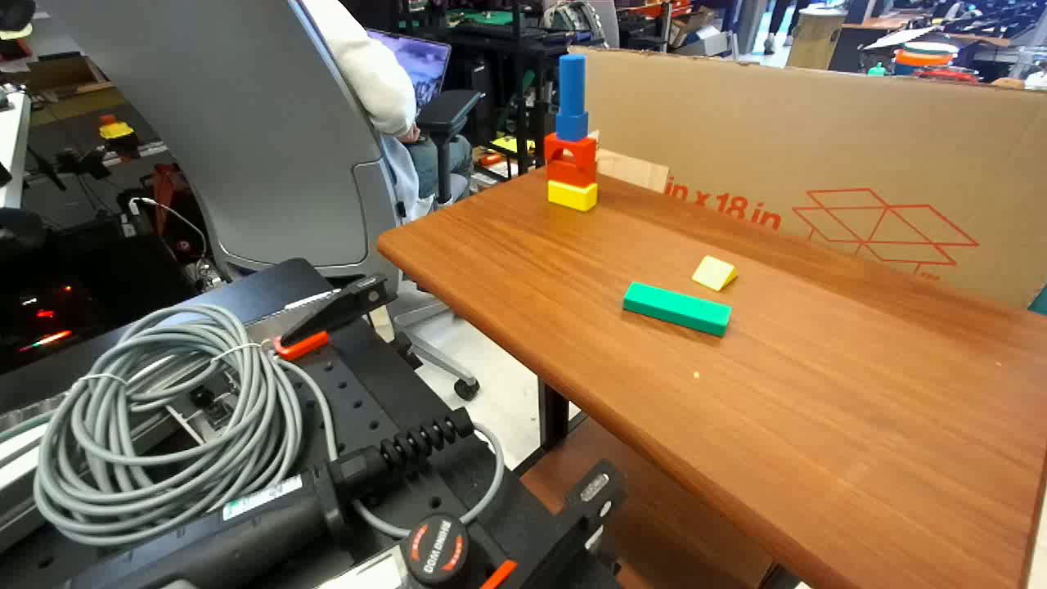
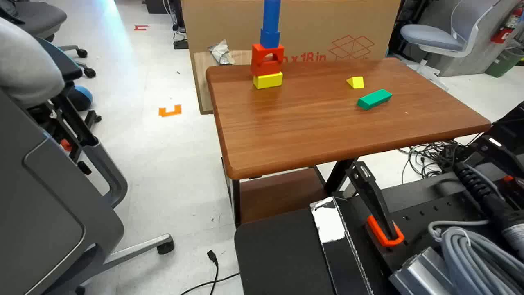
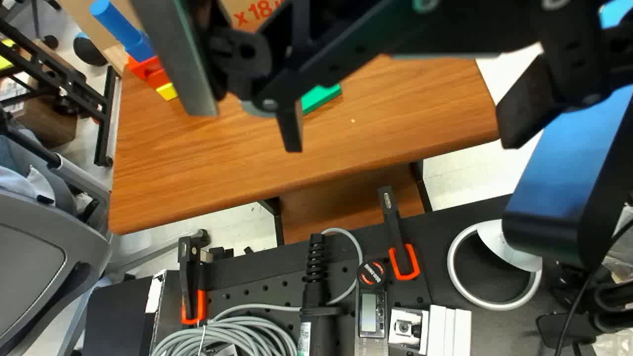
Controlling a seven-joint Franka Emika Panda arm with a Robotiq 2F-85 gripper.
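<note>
In the wrist view my gripper stands open, its two fingers wide apart with nothing between them. Neither exterior view shows it. At the table's far left corner rises a tower: a yellow block at the bottom, red arch-cut pieces above it, then a short blue block and a tall blue cylinder on top. A green rectangular block lies flat on the table; in the wrist view my gripper partly covers it. Just behind it is a yellow wedge, which the gripper hides in the wrist view.
The wooden table is mostly bare along its front and right. A large cardboard sheet stands behind it. Between table and camera, a black bench carries clamps and a coiled grey cable. An office chair stands at the left.
</note>
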